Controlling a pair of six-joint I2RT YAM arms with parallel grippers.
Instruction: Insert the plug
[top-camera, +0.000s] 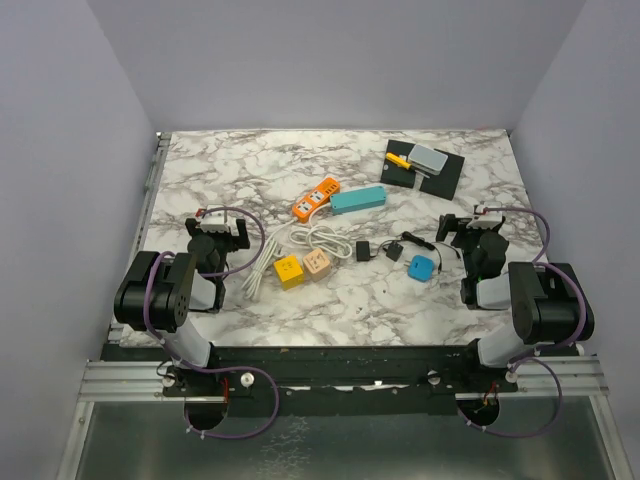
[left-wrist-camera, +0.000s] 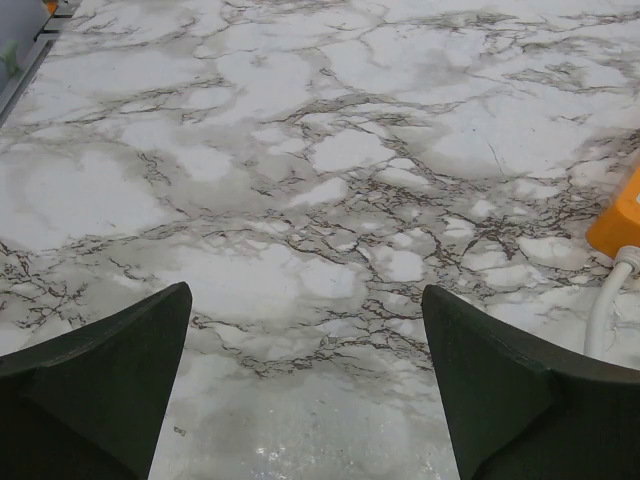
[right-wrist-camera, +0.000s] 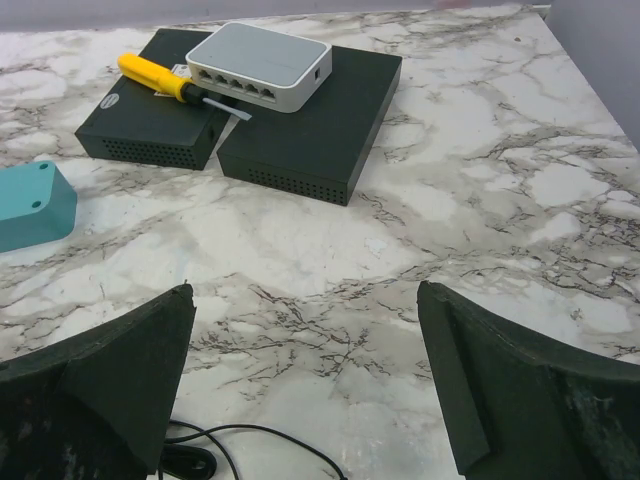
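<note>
An orange power strip (top-camera: 316, 199) with white sockets lies at the table's centre, its white cord (top-camera: 318, 237) coiled in front of it. The strip's orange end (left-wrist-camera: 622, 222) also enters the left wrist view at the right edge. Two small black blocks, a left one (top-camera: 363, 251) and a right one (top-camera: 394, 251) with a thin cable, lie right of the coil; which of them is the plug I cannot tell. Wide open and empty, my left gripper (top-camera: 217, 226) is over bare table left of the strip. My right gripper (top-camera: 476, 224), likewise open and empty, stands right of the black blocks.
Near the cord sit a yellow cube (top-camera: 289, 271) and a tan cube (top-camera: 316, 264). A teal block (top-camera: 358, 199) adjoins the strip, and a blue piece (top-camera: 420, 268) lies front right. Black boxes (right-wrist-camera: 300, 150) bear a white network switch (right-wrist-camera: 258, 62) and a yellow screwdriver (right-wrist-camera: 152, 74).
</note>
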